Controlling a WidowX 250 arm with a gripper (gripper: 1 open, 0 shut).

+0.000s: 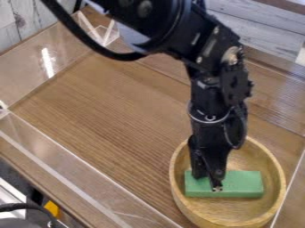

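A round light wooden bowl [224, 214] sits at the right front of the table. In it lies a flat green block [243, 184]. My black gripper [216, 183] points down into the bowl from above, its fingertips low over the left half of the block. It looks shut; whether the tips touch the block is hard to tell, and the block lies in the bowl.
The wooden table [95, 116] is clear to the left and behind the bowl. Clear edging runs along the near left, with cables below it. A whitish wall stands at the back.
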